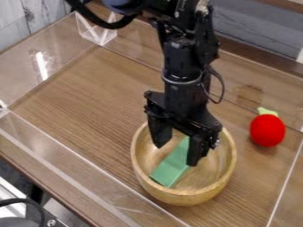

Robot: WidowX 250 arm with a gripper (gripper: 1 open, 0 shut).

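A tan bowl (pixel 206 189) sits on the wooden table in the lower middle, with a green block (pixel 173 167) lying in it. My gripper (pixel 182 131) is over the back part of the bowl, pointing down, its black fingers apart at either side, open. Whether anything touches the green block is hard to tell from this angle.
A red tomato-like object (pixel 268 131) with a small green item behind it lies to the right of the bowl. The wooden table (pixel 71 106) is clear on the left. A clear plastic container stands at the back left.
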